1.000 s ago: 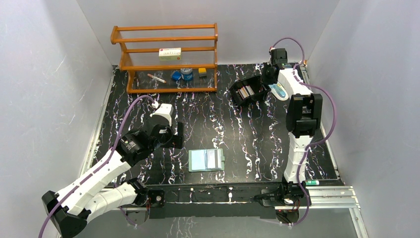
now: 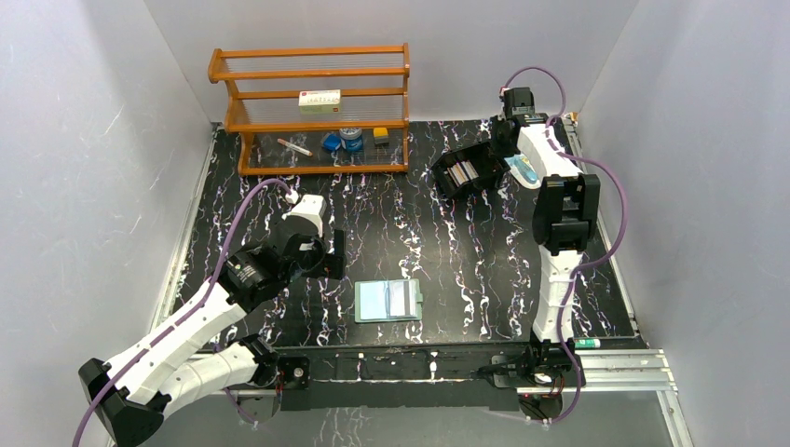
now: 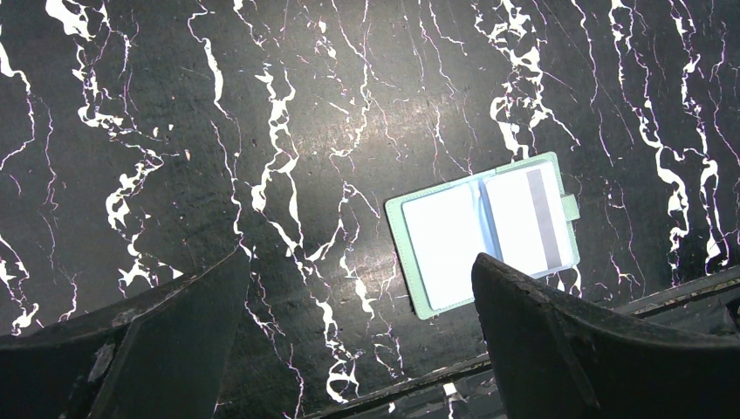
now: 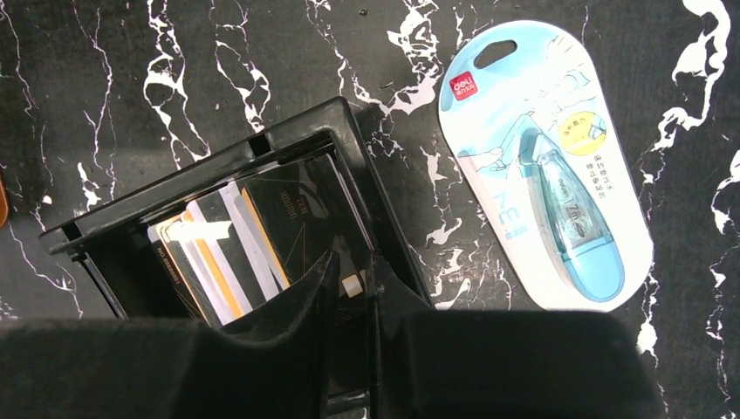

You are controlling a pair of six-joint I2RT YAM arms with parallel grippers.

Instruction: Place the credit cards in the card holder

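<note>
Several credit cards (image 4: pixel 297 209) stand side by side in a black box (image 4: pixel 253 148) at the back right of the table. In the right wrist view my right gripper is over the box's right part, at the lower end of a black card. A narrow gap shows between its fingertips, with a bit of card visible there; whether they touch it is unclear. The card holder (image 2: pixel 371 303), pale green with clear sleeves, lies spread open near the front edge. My left gripper is wide open to the holder's left, with nothing between its fingers.
A correction tape in a blue and white pack (image 4: pixel 545 166) lies just right of the box. A wooden shelf (image 2: pixel 321 169) with small items stands at the back left. Bare table lies between the box and the holder.
My right arm has shifted slightly left at the box. The left arm, the box and the card holder have stayed in place.
</note>
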